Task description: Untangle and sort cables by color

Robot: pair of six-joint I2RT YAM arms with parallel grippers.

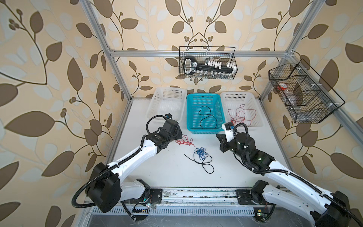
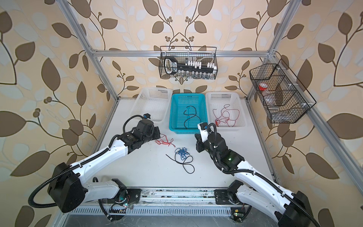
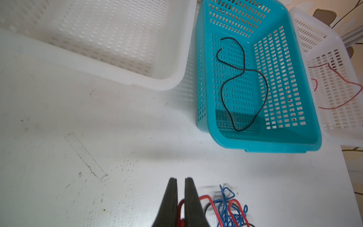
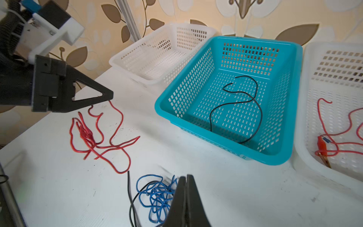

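Note:
A tangled red cable [image 4: 86, 134] dangles from my left gripper, which is shut on it over the front-left of the table. My right gripper is shut with nothing visible between its fingers, right of the loose pile. A tangled blue cable [image 4: 158, 196] lies on the table with a black cable [image 1: 208, 170] around and under it. The teal basket [image 1: 189, 113] holds a black cable [image 3: 243, 56]. The right white basket [image 1: 260, 113] holds red cables [image 4: 349, 121] and an orange clip [image 4: 322, 145]. The left white basket [image 1: 155, 102] is empty.
Wire racks [image 1: 207, 71] hang on the back and right frame, above the baskets. The table [image 1: 128, 151] has clear room at the left front and to the right of the blue cable.

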